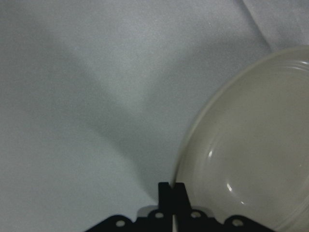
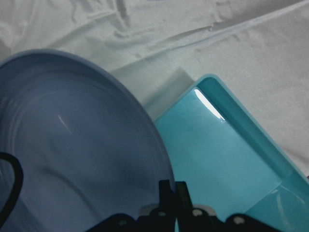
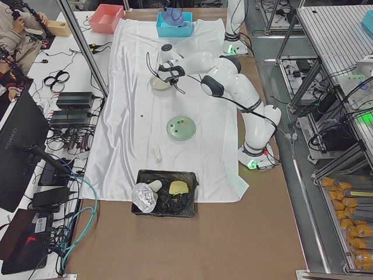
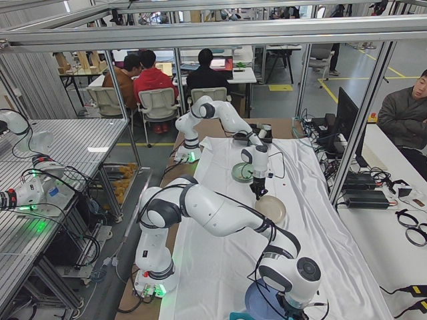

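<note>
A beige plate (image 1: 246,140) lies on the white cloth, with my left gripper shut on its rim, also seen in the camera right view at the plate (image 4: 270,210). A blue plate (image 2: 77,135) is over a turquoise bin (image 2: 222,150), with my right gripper shut on the plate's rim. A green plate (image 3: 181,128) with small bits on it lies in the middle of the cloth.
A black tray (image 3: 164,207) at one end holds a foil bundle, a white cylinder and a yellow item. A small pale object (image 3: 156,153) lies beside the green plate. A pink bin (image 3: 106,18) stands on the side bench.
</note>
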